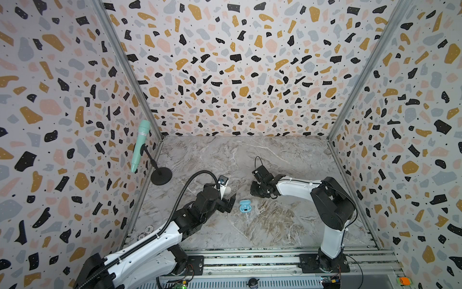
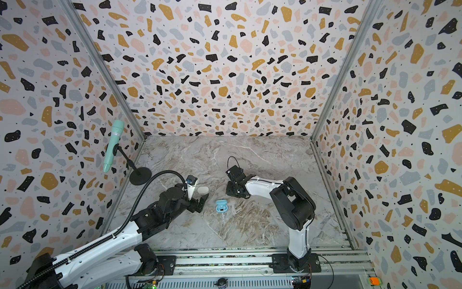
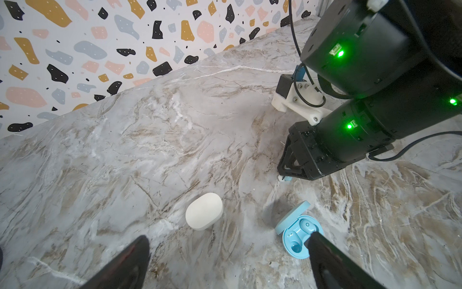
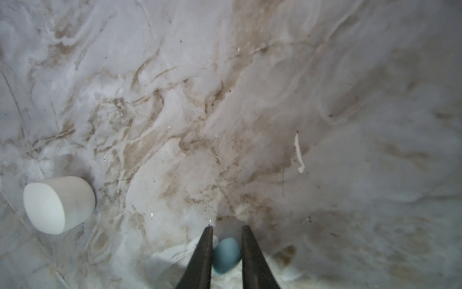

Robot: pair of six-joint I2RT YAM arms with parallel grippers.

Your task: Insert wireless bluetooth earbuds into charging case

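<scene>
An open light-blue charging case (image 3: pixel 299 236) lies on the marble table, its lid raised, with empty-looking wells in the left wrist view; it sits between the arms, near the front middle. My right gripper is low over the table, above and right of the case, shut on a small light-blue earbud (image 4: pixel 226 255), also partly visible beneath it (image 3: pixel 287 178). My left gripper hangs open above the table left of the case, its fingers wide apart with nothing between them.
A white rounded block (image 3: pixel 204 211) stands left of the case. A mint microphone (image 1: pixel 140 144) on a black stand (image 1: pixel 160 176) is at the far left. The back of the table is clear; patterned walls enclose three sides.
</scene>
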